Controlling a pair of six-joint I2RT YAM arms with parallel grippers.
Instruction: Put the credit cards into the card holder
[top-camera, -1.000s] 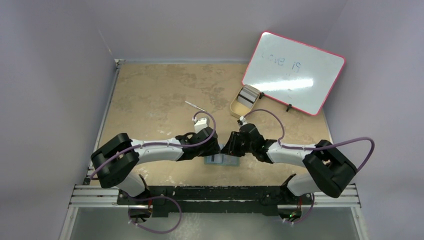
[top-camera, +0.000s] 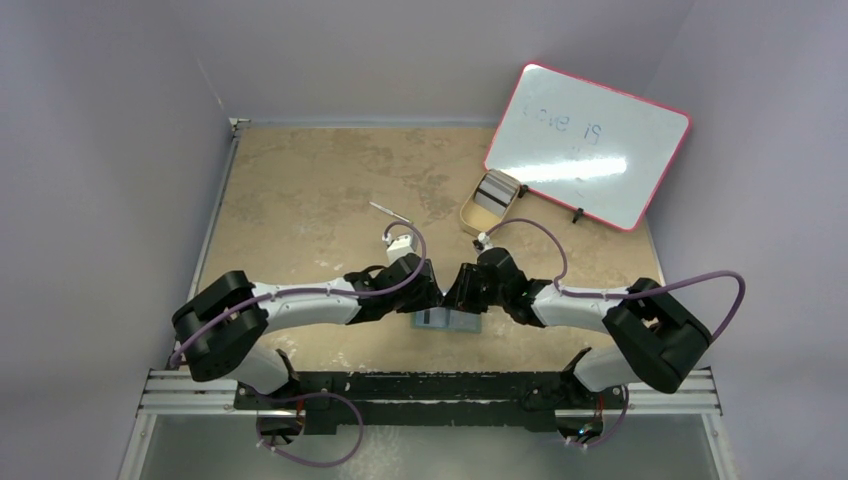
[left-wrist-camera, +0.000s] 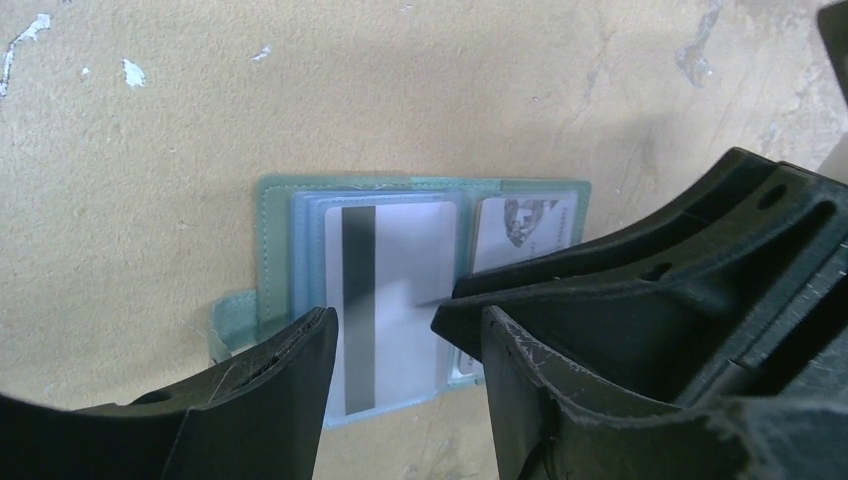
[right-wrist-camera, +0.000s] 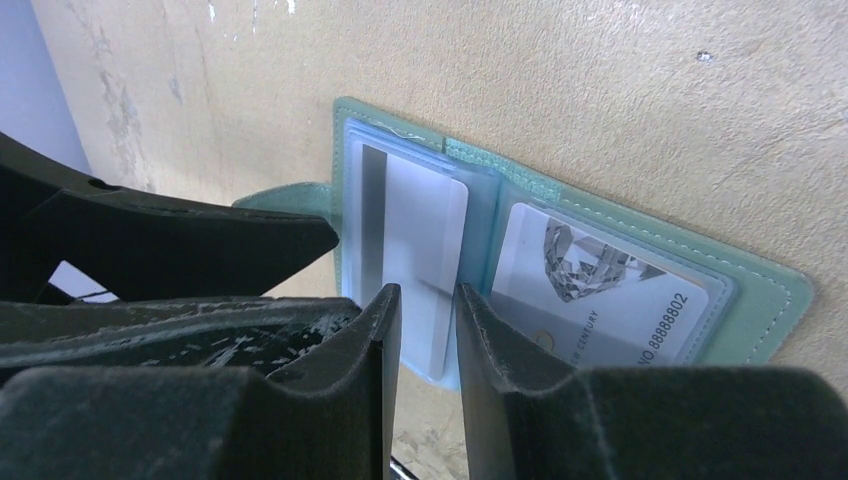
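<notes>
The open card holder (left-wrist-camera: 275, 240), pale green with clear sleeves, lies flat at the table's front middle. In its left half sits a white card (right-wrist-camera: 414, 230) with a dark stripe; a card bearing a diamond and numbers (right-wrist-camera: 620, 280) fills the right half. My right gripper is closed to a narrow gap, with the striped card's right edge between its fingers; how firmly it grips is hard to see. Spread over the striped card, my left gripper stands open, its fingers (left-wrist-camera: 310, 350) near the card's left side.
A tan box (top-camera: 480, 217) with several cards inside (top-camera: 497, 190) stands farther back, beside a leaning whiteboard (top-camera: 585, 140). A pen (top-camera: 390, 212) lies behind the left gripper. Both grippers crowd closely over the holder; the table's left rear is bare.
Over the last second my left gripper has risen slightly and the card holder has shifted slightly right. My right gripper has barely moved.
</notes>
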